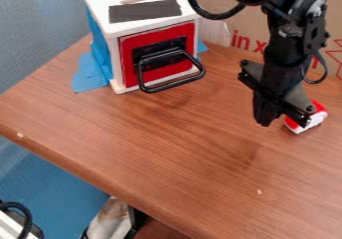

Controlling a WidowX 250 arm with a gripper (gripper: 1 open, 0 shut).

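The black robot gripper [278,111] hangs at the right of the table, just left of a red-and-white can [307,119] lying on its side on the wooden table [160,163]. The gripper partly covers the can; whether it touches it or how its fingers stand is hard to make out.
A toy oven [143,38] with a red door, black handle and blue sides stands at the back left on a blue sheet. A cardboard box [241,23] is behind the arm. The middle and front of the table are clear; the left edge borders a blue area.
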